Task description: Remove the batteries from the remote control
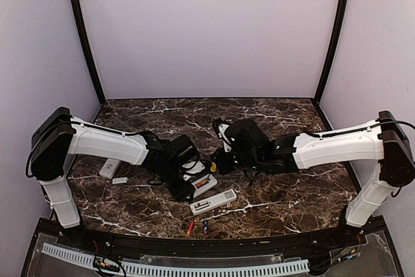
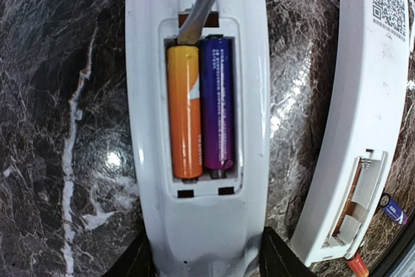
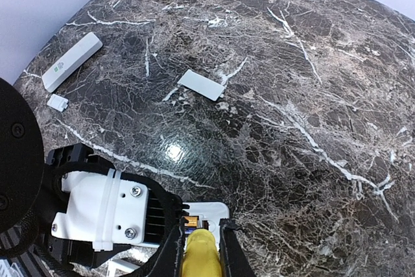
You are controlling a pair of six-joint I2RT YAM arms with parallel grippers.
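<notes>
In the left wrist view, a white remote control (image 2: 150,128) lies with its battery bay uncovered. Side by side in it are an orange battery (image 2: 185,108) and a blue-purple battery (image 2: 217,102). My left gripper is shut on the remote's near end. Seen in the right wrist view, my right gripper is shut on the yellow handle (image 3: 201,257) of a thin tool. The tool's flat metal blade (image 2: 206,4) comes in from above, its tip at the upper end of the orange battery; whether it touches is hard to tell.
Beside it lies a second white remote (image 2: 353,95), its bay empty. A loose red battery (image 1: 190,228) and a blue battery (image 1: 205,227) rest near the front edge. Another remote (image 3: 71,61) and white covers (image 3: 201,85) lie farther off. The right side is largely clear.
</notes>
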